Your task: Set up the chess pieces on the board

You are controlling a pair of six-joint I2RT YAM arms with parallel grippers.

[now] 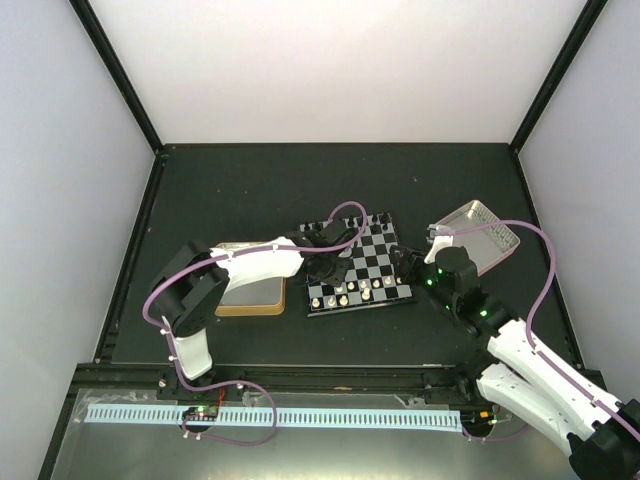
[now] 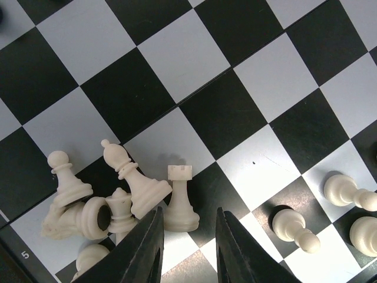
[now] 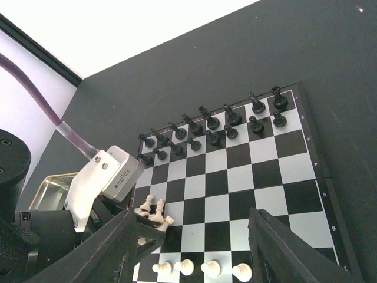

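Observation:
My left gripper hangs low over the chessboard [image 1: 380,240], its part-open fingertips just at the foot of a white rook [image 2: 181,209] lying on the squares. Beside it lie a white bishop [image 2: 141,188], a pawn [image 2: 70,186] and other white pieces in a heap; white pawns [image 2: 288,227] stand to the right. Black pieces [image 3: 256,106] stand in rows along the far side. My right gripper is open above the board's right side, nothing between its fingers.
A tan-rimmed tray [image 1: 250,312] sits left of the board, partly under the left arm, and a metal tray [image 1: 490,245] is to the right. The dark table behind the board is clear.

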